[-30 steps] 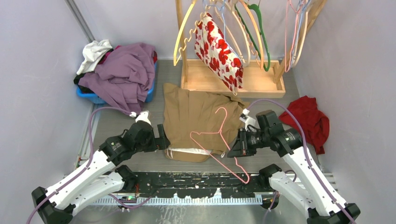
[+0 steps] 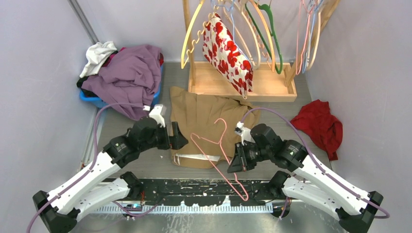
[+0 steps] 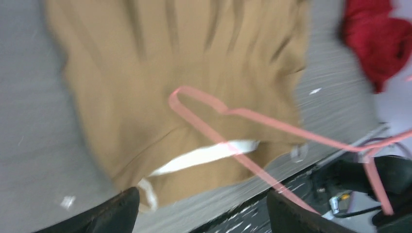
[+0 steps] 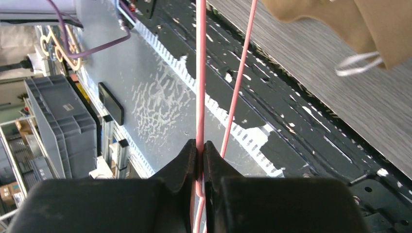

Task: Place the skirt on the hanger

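Note:
A brown skirt lies spread on the grey table, its waist opening with a white lining facing the front edge. Above its right half is a pink hanger, its hook over the cloth and its lower end reaching past the table edge. My right gripper is shut on the hanger's pink bar. My left gripper hovers over the skirt's left side, open and empty; in the left wrist view its fingers stand wide apart. One hanger shoulder is in front of that view, apart from those fingers.
A wooden rack with several hangers and a red-flowered garment stands at the back. A blue basket heaped with clothes is at the back left. A red cloth lies at right.
The right gripper has carried the hanger leftward over the skirt. My left arm has moved right and slightly away from the front, coming over the skirt.

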